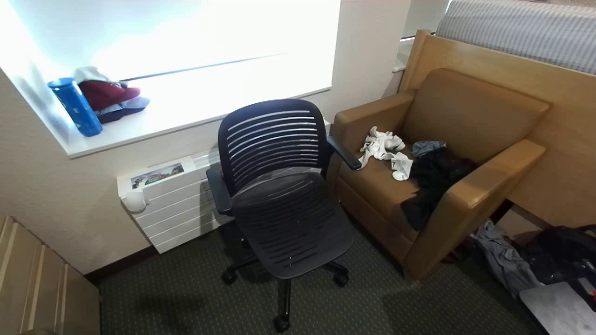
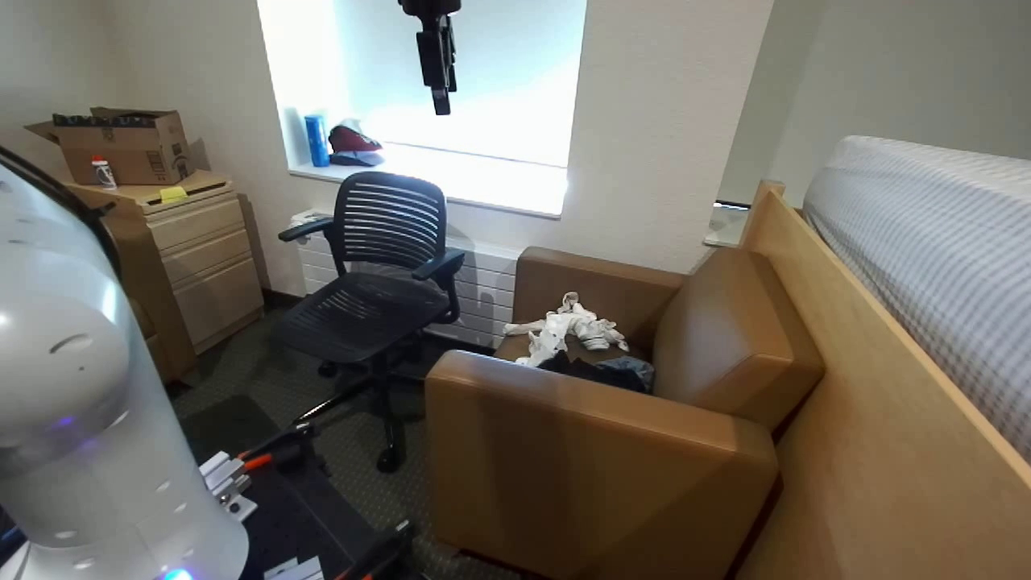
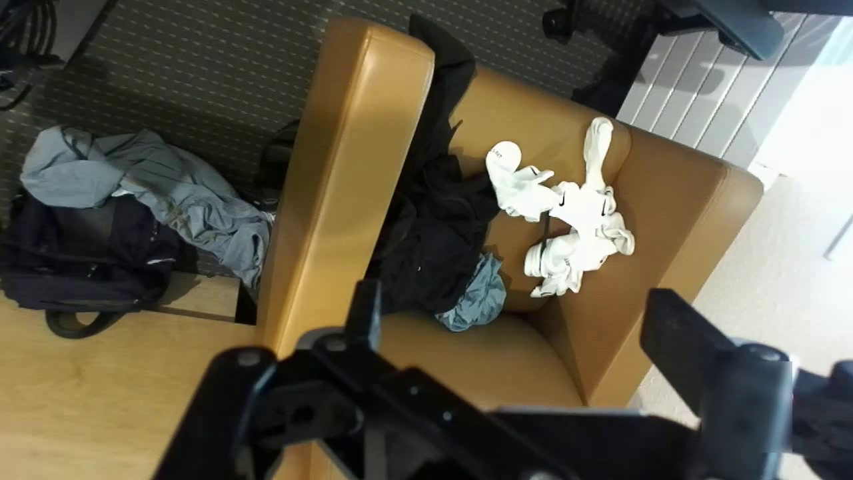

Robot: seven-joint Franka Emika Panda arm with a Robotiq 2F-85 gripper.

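My gripper is open above the brown armchair (image 3: 346, 152), its two black fingers wide apart in the wrist view and nothing held between them. White socks (image 3: 588, 224) lie in a loose pile on the seat, near one armrest. Beside them a black garment (image 3: 436, 232) is spread toward the other armrest, with a blue-grey cloth (image 3: 477, 296) at its edge. In exterior view 2 the gripper (image 2: 441, 101) hangs high in front of the window, well above the seat. Exterior view 1 does not show it.
A black office chair (image 1: 290, 223) stands beside the armchair. On the windowsill are a blue bottle (image 1: 76, 107) and caps (image 1: 106, 96). A grey garment (image 3: 152, 176) and a dark bag (image 3: 88, 256) lie beyond the armrest. The wooden bed frame (image 2: 870, 387) borders the armchair's back.
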